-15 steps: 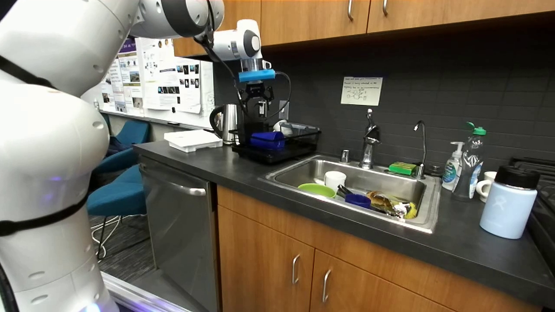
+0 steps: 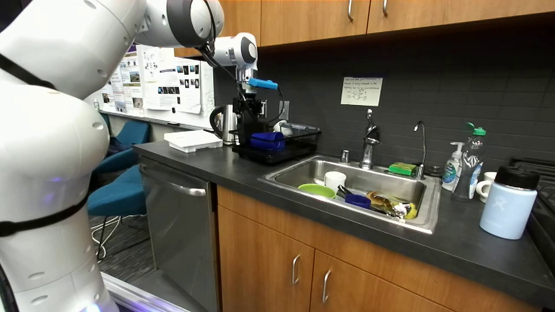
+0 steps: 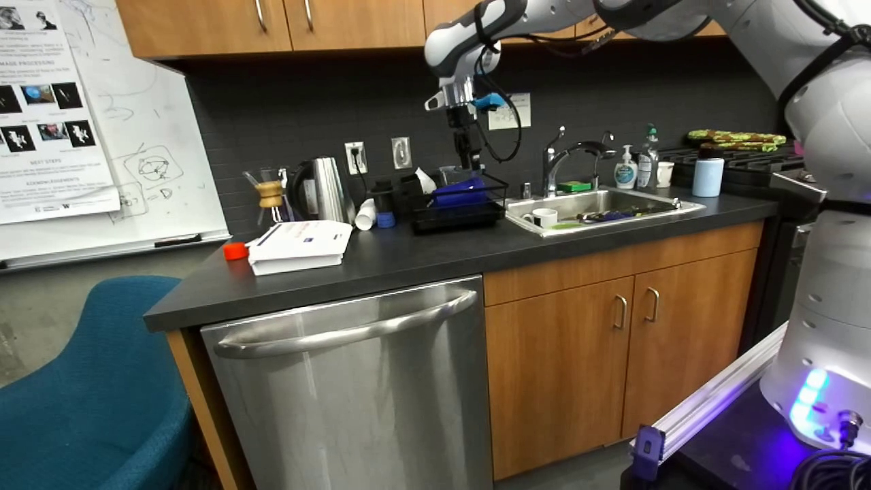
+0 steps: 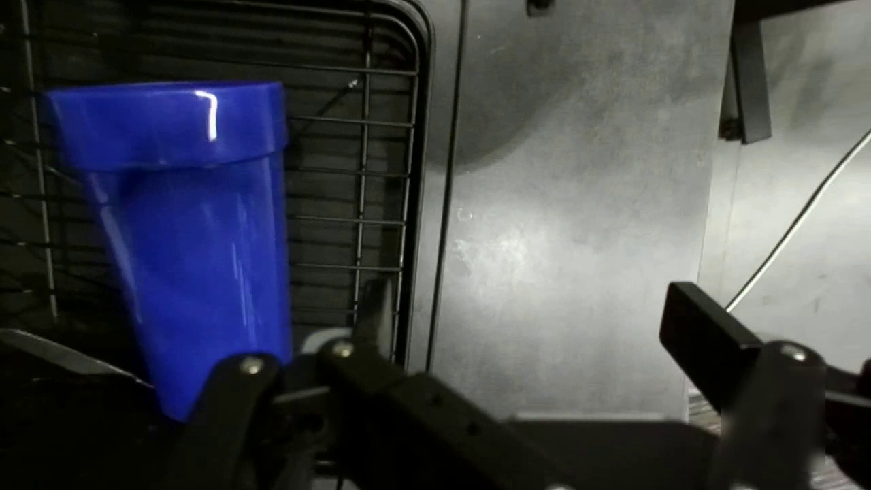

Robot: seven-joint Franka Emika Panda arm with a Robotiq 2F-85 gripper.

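A blue tumbler-shaped cup (image 4: 200, 220) lies on its side in the black wire dish rack (image 4: 365, 188). In the wrist view, my gripper has its two fingers wide apart, with only counter and the rack's edge showing between them. The left finger reaches over the rack edge, beside the cup's narrow end, and the other is out past the counter. From outside, the gripper (image 3: 467, 159) points down over the rack, close to the blue cup (image 3: 461, 192). Whether a finger touches the cup cannot be told.
A steel kettle (image 3: 328, 189) and a white box (image 3: 300, 245) stand left of the rack. To its right, the sink (image 2: 312, 169) holds a white mug (image 2: 334, 180), a green bowl (image 2: 317, 190) and other dishes. Counter in front of the rack is clear.
My gripper has come down toward the rack and turned about its vertical axis. The blue cup and the sink's contents look unmoved.
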